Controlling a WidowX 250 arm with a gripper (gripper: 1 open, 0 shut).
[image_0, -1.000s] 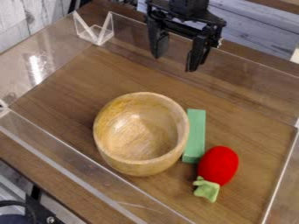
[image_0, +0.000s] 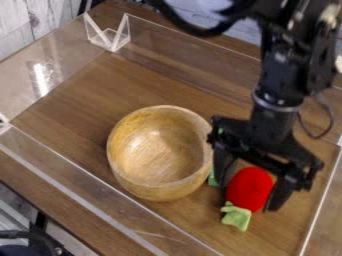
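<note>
My gripper (image_0: 251, 168) is low at the right of the camera view, open, its dark fingers around and over a red strawberry-like toy (image_0: 251, 191) with pale green leaves. A wooden bowl (image_0: 150, 150) sits just left of it. A green block (image_0: 214, 178) shows only in a small part between bowl and gripper, mostly hidden by the arm. Whether the fingers touch the red toy I cannot tell.
The wooden table (image_0: 94, 100) is mostly clear at the left and back left. A clear plastic piece (image_0: 107, 32) stands at the back left. Walls and rims edge the table.
The arm has come down from the back of the table to the front right, over the red toy, now covering most of the green block.
</note>
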